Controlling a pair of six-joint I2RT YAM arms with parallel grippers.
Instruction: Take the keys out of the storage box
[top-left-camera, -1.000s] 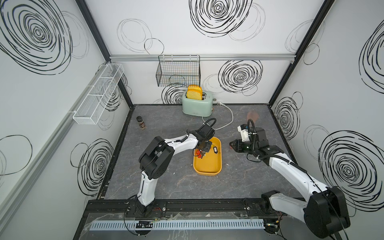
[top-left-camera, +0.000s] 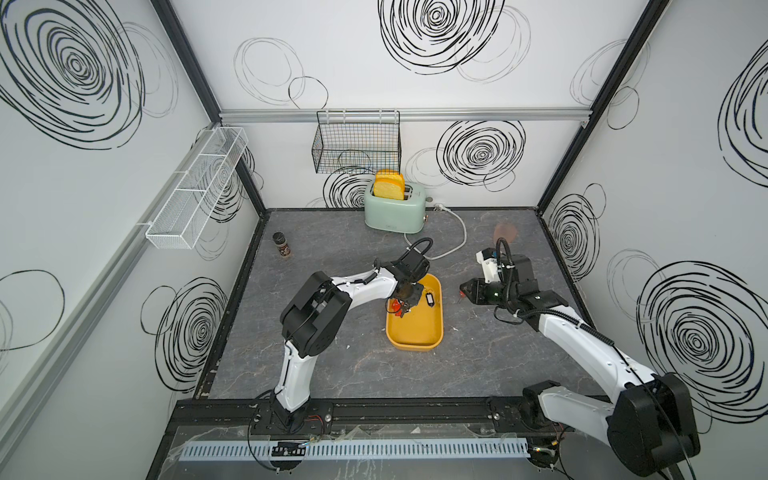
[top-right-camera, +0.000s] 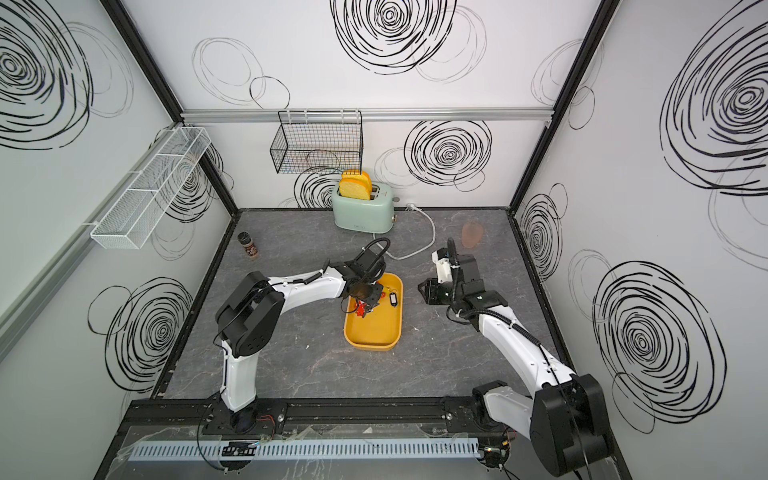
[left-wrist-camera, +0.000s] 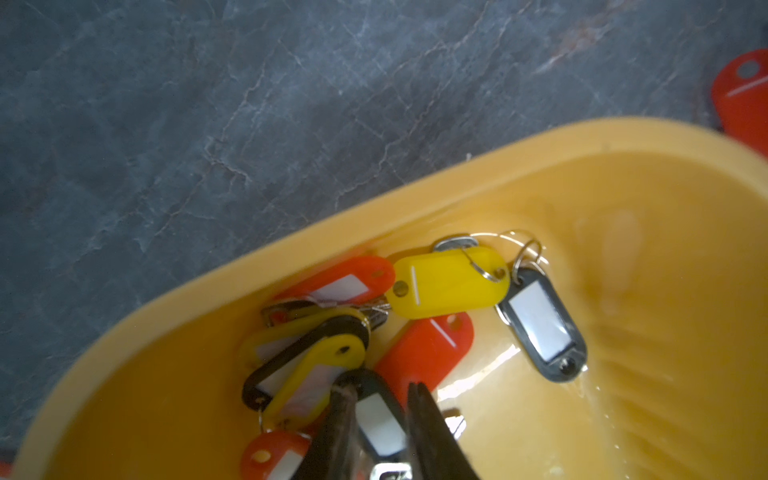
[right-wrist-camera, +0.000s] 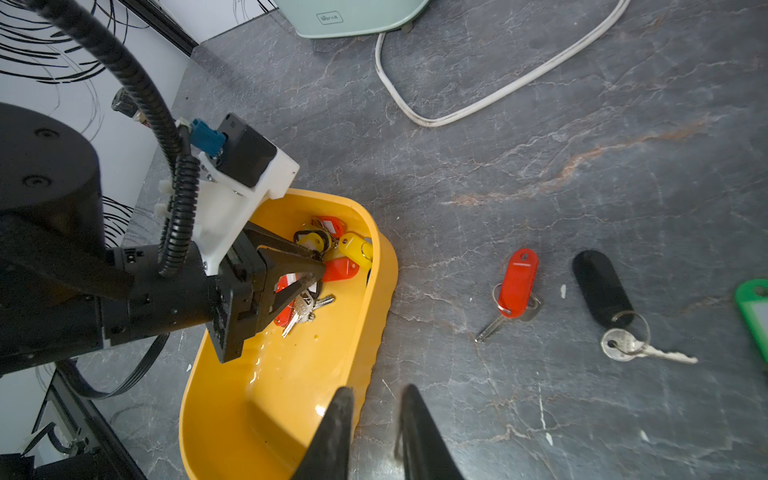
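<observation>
In the left wrist view my left gripper is down inside the yellow storage box (left-wrist-camera: 448, 182), shut on a black key tag (left-wrist-camera: 379, 424) with a white label. Around it lie red, yellow and black tags, among them a yellow tag (left-wrist-camera: 449, 283) and a red tag (left-wrist-camera: 425, 349). Another black tag (left-wrist-camera: 548, 323) lies apart from the pile. The right wrist view shows metal keys (right-wrist-camera: 304, 307) by the left fingertips. My right gripper hangs right of the box, its fingers apart and empty.
A red-tagged key (right-wrist-camera: 520, 281), a black-tagged key (right-wrist-camera: 601, 288) and a green tag (right-wrist-camera: 753, 310) lie on the table right of the box. Behind stands a toaster (top-left-camera: 394, 213) with a white cord (right-wrist-camera: 496, 88). The table left of the box is mostly clear.
The left arm's elbow has shifted very slightly to the right, with its gripper still in the box. The right arm has hardly moved.
</observation>
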